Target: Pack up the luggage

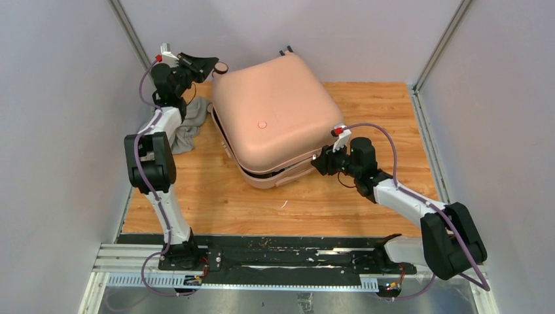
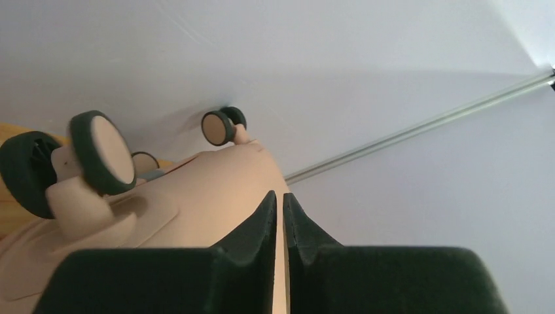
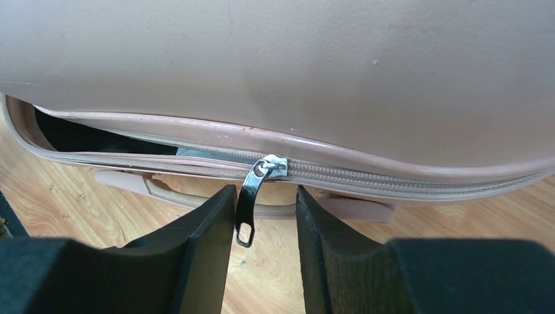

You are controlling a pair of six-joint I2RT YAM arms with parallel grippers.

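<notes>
A pink suitcase [image 1: 275,108] lies lid down over its base, its zip partly open along the front, showing a dark inside. My left gripper is above its upper-left corner by the wheels [image 2: 105,154]; its fingers are shut, and I cannot see anything between them. At the front right, my right gripper stands part open around the metal zipper pull [image 3: 247,209], which hangs from the slider beside the left finger. A side handle [image 3: 353,209] lies below the zip.
A grey cloth [image 1: 186,131] lies on the wooden table at the left, under the left arm. The table's front strip [image 1: 275,216] is clear. Walls stand close behind and to both sides.
</notes>
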